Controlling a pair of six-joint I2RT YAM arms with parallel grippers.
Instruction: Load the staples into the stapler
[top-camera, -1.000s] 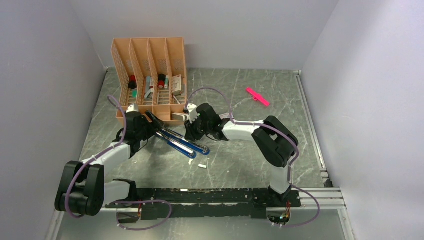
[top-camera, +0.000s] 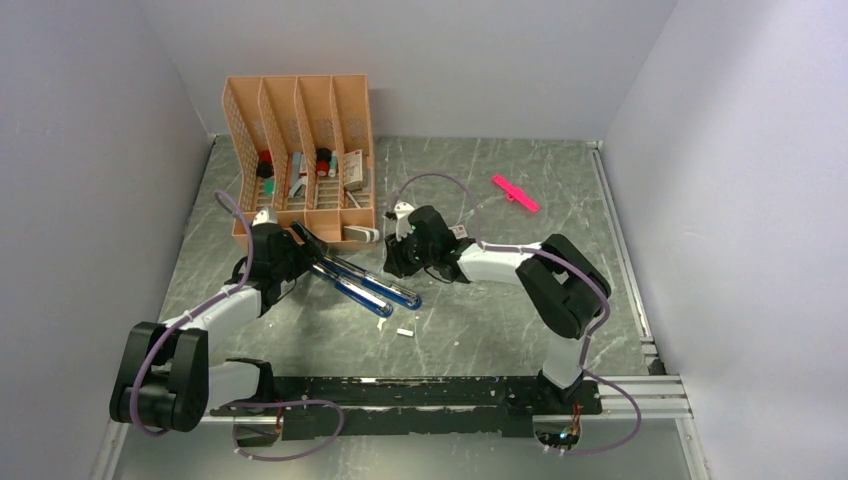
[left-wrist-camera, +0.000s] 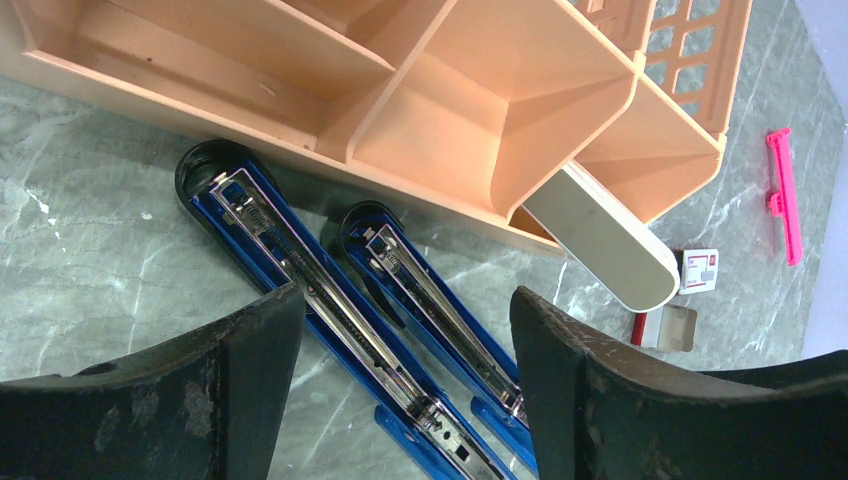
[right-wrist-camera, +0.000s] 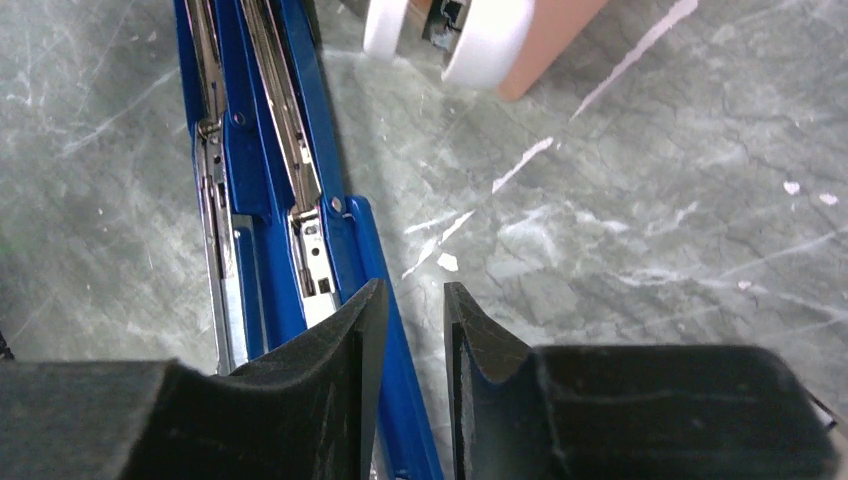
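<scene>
The blue stapler (top-camera: 350, 287) shows as two long blue bodies with silver metal tracks, side by side on the floor; whether they are one stapler or two, I cannot tell. In the left wrist view, both black rounded ends lie beside the organizer, and the tracks (left-wrist-camera: 345, 312) run between the parted fingers of my left gripper, which is open. My right gripper is part open, with part of a blue body and bare floor seen between its fingers. It stands just right of the blue bodies (right-wrist-camera: 325, 130). No staple strip can be made out for certain.
A peach organizer (top-camera: 310, 222) with several compartments stands behind the stapler. A white-sided object (left-wrist-camera: 600, 235) pokes from its front right corner. Small boxes (left-wrist-camera: 668, 328) lie beside it. A pink piece (top-camera: 515, 193) lies far right, a small white piece (top-camera: 405, 332) in front.
My right gripper has moved a short way to the right, away from the organizer's front corner and the stapler. The left arm and the stapler look unmoved.
</scene>
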